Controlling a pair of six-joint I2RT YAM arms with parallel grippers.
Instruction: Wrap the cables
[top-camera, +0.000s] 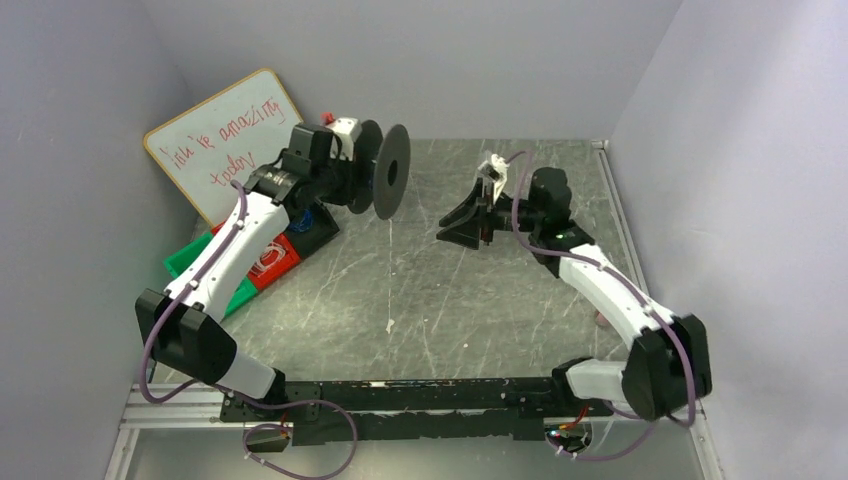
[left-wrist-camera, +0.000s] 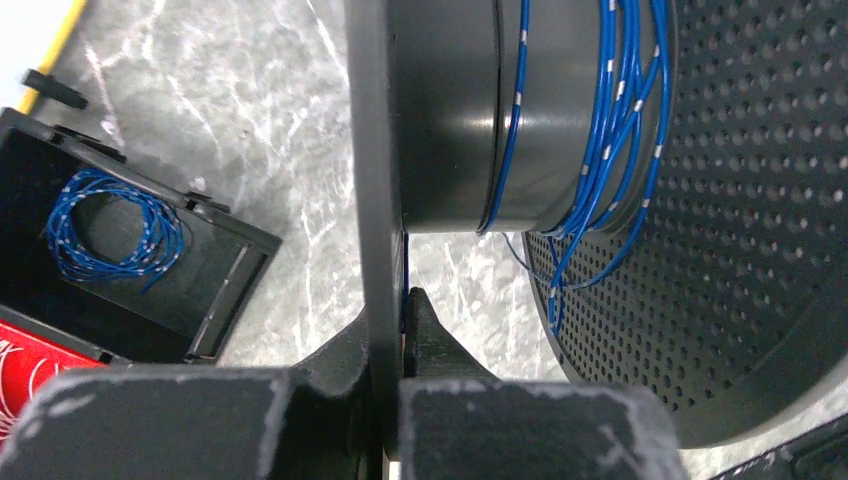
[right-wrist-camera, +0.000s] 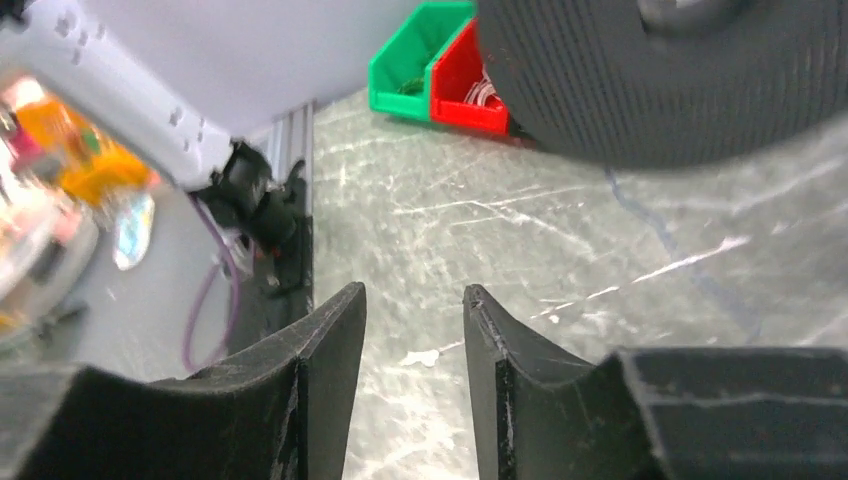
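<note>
My left gripper is shut on the near flange of a dark grey spool, holding it raised above the table on the left side. In the left wrist view, blue cable with white marks lies in several turns round the spool's drum. A few turns sag in a loose loop below the drum, by the perforated far flange. To the right of the spool and apart from it, my right gripper is part open. Nothing shows between its fingers in the right wrist view.
A black bin holds a coiled blue cable; beside it are a red bin and a green bin. Behind them leans a whiteboard. The table's middle is clear.
</note>
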